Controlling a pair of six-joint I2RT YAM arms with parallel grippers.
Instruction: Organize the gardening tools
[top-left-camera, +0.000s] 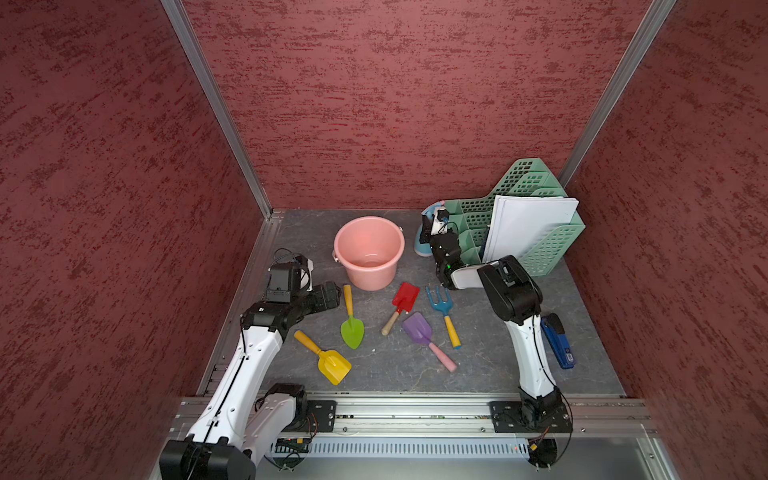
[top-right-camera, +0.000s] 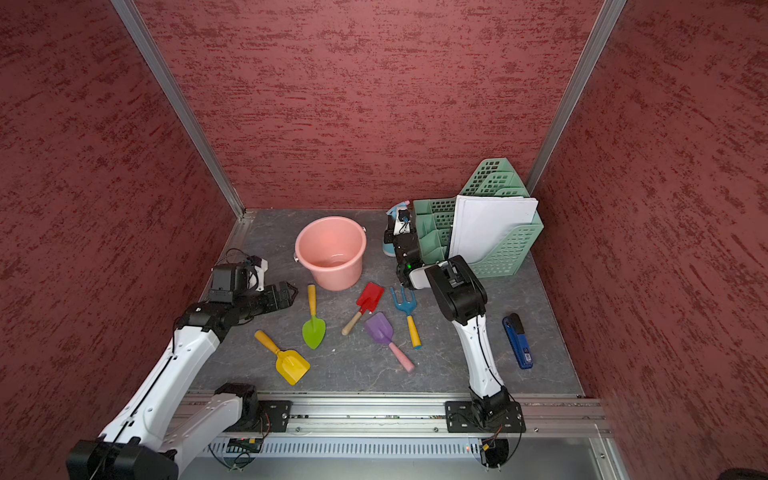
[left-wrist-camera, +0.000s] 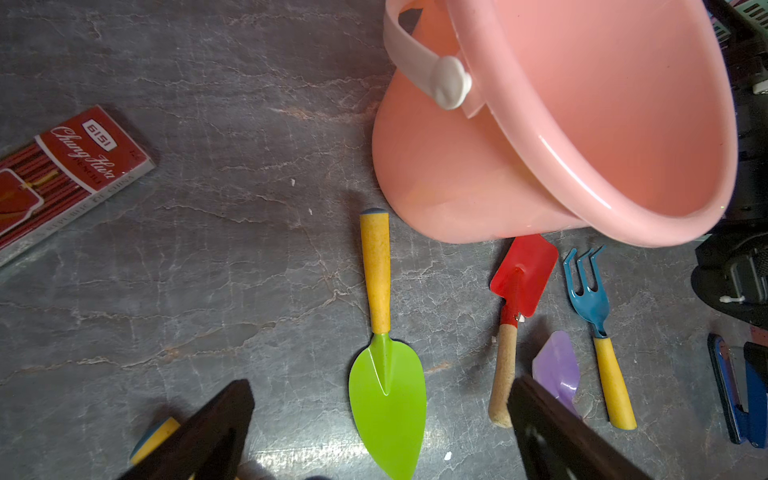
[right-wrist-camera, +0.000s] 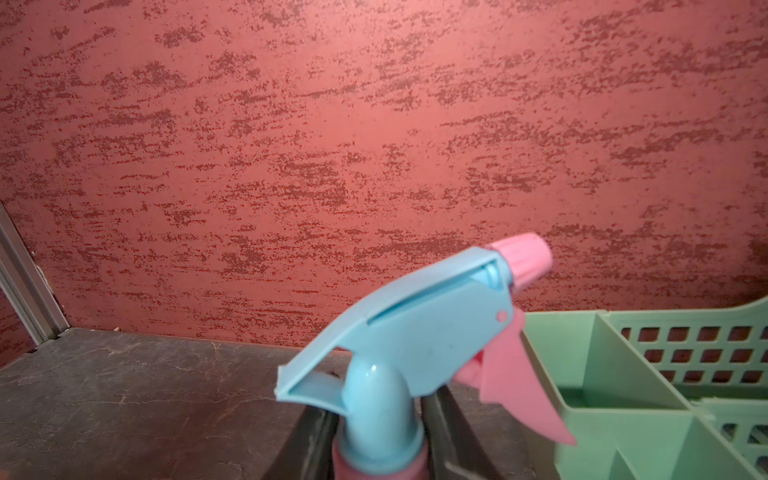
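Note:
In the right wrist view a blue spray bottle (right-wrist-camera: 380, 400) with a pink nozzle stands upright, its neck between the fingers of my right gripper, which is shut on it. The left gripper is open and empty above the green trowel (left-wrist-camera: 388, 400). Right of that trowel lie a red shovel (top-left-camera: 405, 297), a purple shovel (top-left-camera: 417, 328) and a blue fork (top-left-camera: 441, 302). A yellow shovel (top-left-camera: 333, 366) is nearest the front left. Behind the tools stands a pink bucket (top-left-camera: 376, 276); no tools show inside it.
A green organizer (top-left-camera: 552, 249) holding white paper (top-left-camera: 528, 224) stands at the back right, close to the bottle. A blue stapler (top-left-camera: 560, 345) lies at the right. A red pencil box (left-wrist-camera: 96, 152) lies at the left. Bare table shows between bucket and bottle.

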